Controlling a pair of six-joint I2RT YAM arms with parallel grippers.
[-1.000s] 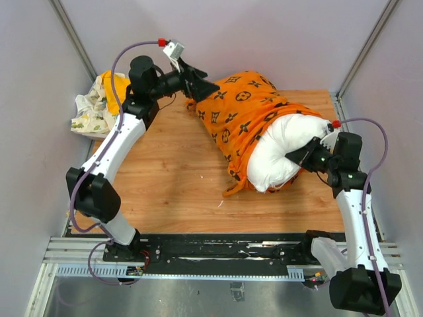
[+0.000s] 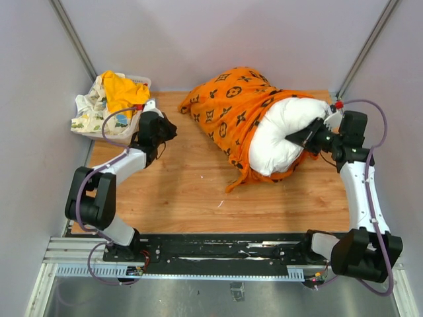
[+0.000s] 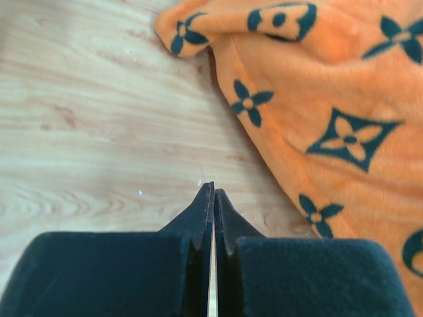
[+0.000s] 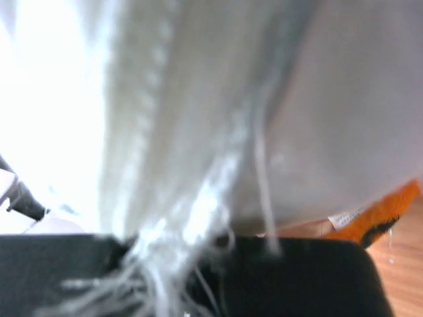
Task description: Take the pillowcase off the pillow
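Observation:
An orange pillowcase (image 2: 225,119) with dark monogram print lies across the back right of the table, its open end around a bulging white pillow (image 2: 277,139). My right gripper (image 2: 295,139) is shut on the white pillow; the right wrist view shows fuzzy white fabric and threads (image 4: 178,244) close up at its fingers. My left gripper (image 2: 171,130) stands shut to the left of the pillowcase, its fingertips meeting over bare wood with nothing visible between them; the pillowcase (image 3: 344,92) lies beside it in the left wrist view.
A white basket (image 2: 139,80) with yellow and patterned cloths sits at the back left. The wooden table (image 2: 172,205) is clear in the front and left middle.
My left gripper has drawn back leftward, away from the pillowcase. My right gripper, still on the pillow, has shifted slightly toward the back, and the pillow bulge moved with it.

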